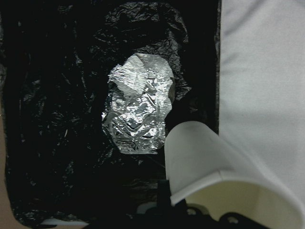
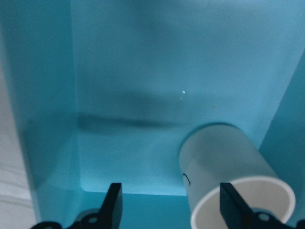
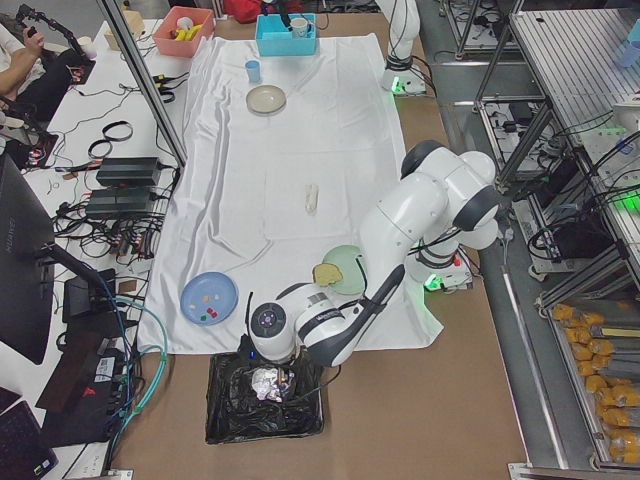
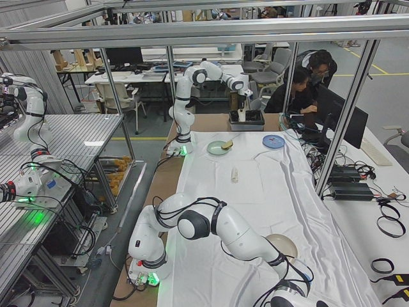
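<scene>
A white paper cup [image 1: 205, 157] is in my left gripper [image 4: 242, 109], which is shut on it, above a black-lined bin [image 3: 230, 410] containing crumpled silver foil [image 1: 136, 102]. The left fingers are mostly hidden behind the cup. In the blue basket [image 2: 43, 119] a second white cup [image 2: 219, 152] stands upright; my right gripper is open above it, its fingers apart, the right one in front of the cup's rim.
On the white cloth are a blue plate [image 3: 200, 285], a green plate [image 3: 345, 258] with a yellow sponge [image 3: 326, 274], a beige plate [image 3: 265, 98] and a small blue cup [image 3: 253, 71]. The cloth's middle is mostly clear.
</scene>
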